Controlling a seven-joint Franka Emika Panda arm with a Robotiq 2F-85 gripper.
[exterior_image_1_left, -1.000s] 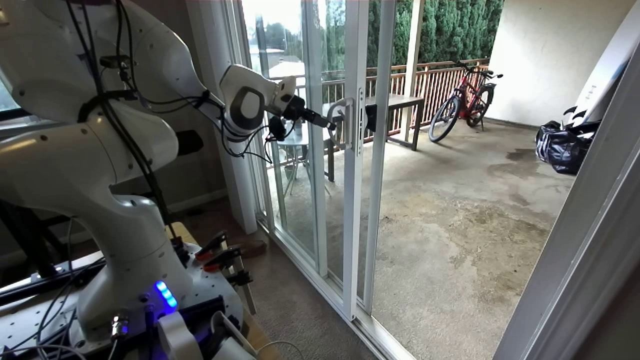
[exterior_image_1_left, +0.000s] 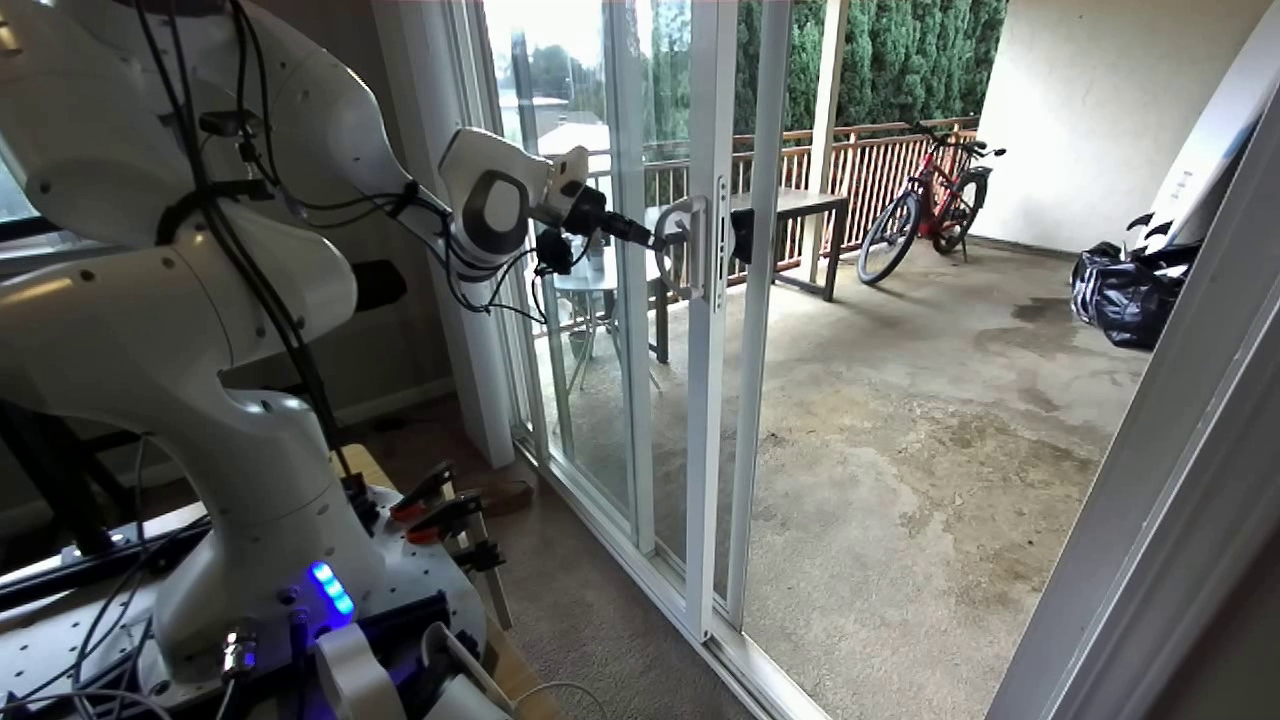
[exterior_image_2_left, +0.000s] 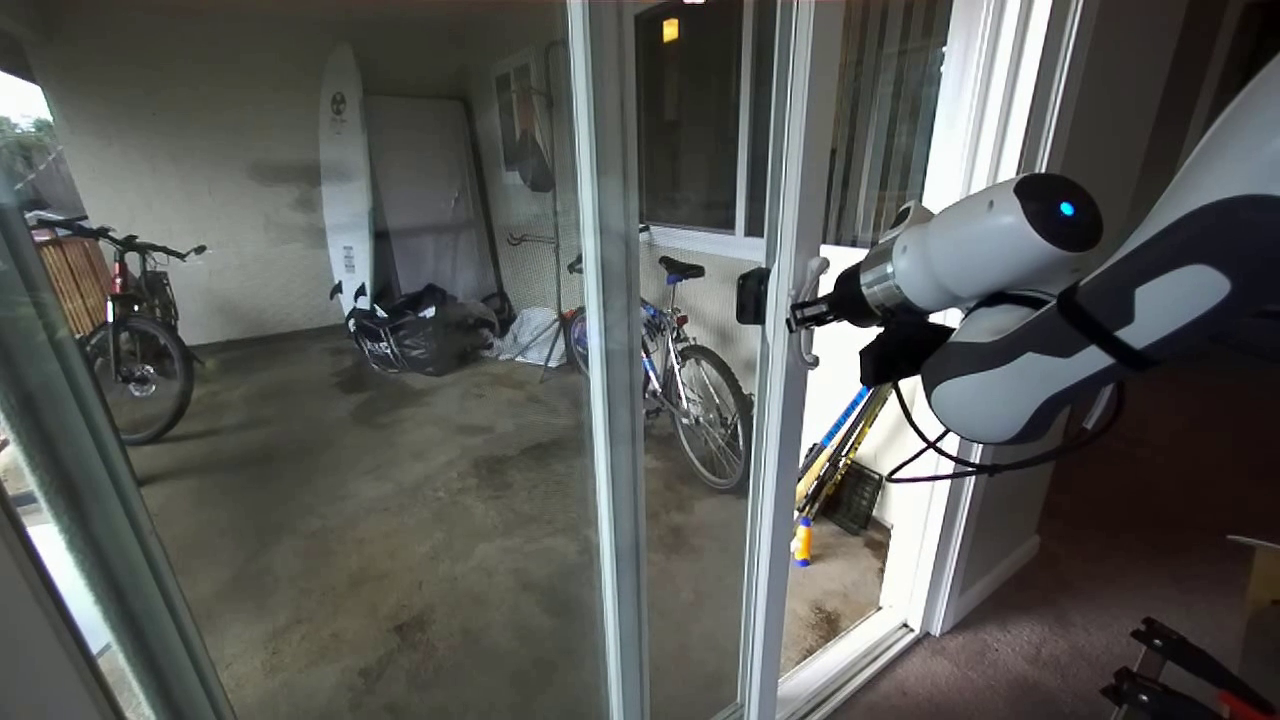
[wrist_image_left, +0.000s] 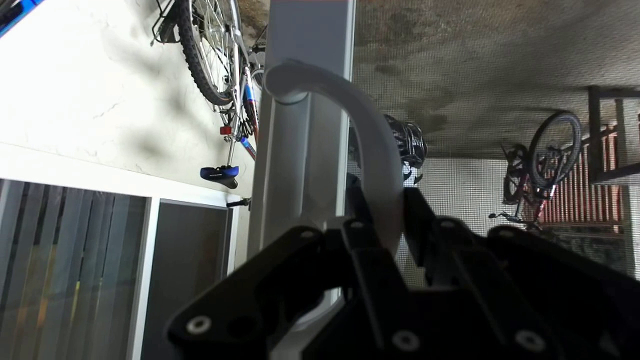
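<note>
A white curved pull handle (wrist_image_left: 379, 147) is fixed to the white upright frame (wrist_image_left: 300, 36) of a sliding glass door. In the wrist view my black gripper is shut on the handle's bow, one finger on each side of it. From outside, the gripper (exterior_image_1_left: 655, 241) reaches the handle (exterior_image_1_left: 699, 258) roughly at mid height. The opposite view also puts the fingertips at the handle (exterior_image_2_left: 810, 348). The sliding door (exterior_image_1_left: 701, 480) stands partly open, with a wide gap onto the patio.
Ahead lies the patio floor (exterior_image_1_left: 900, 480), largely clear. A red bicycle (exterior_image_1_left: 930, 204), a table (exterior_image_1_left: 804, 202) and black bags (exterior_image_1_left: 1128, 294) stand farther out. On my side, clamps (exterior_image_1_left: 444, 516) sit by the robot's base. The door's floor track (exterior_image_1_left: 756, 678) runs below.
The door has not visibly moved.
</note>
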